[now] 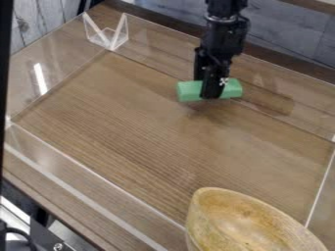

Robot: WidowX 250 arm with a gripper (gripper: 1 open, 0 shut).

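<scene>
The black gripper (210,82) reaches down from the top centre of the camera view, shut on a green block (228,90). The block lies crosswise between the fingers, over the back middle of the wooden table (118,137). Whether it touches the tabletop is hard to tell.
A clear V-shaped plastic object (108,29) stands at the back left. A pale yellow bowl (249,221) sits at the front right. The middle and left of the table are otherwise clear. A wall runs along the back.
</scene>
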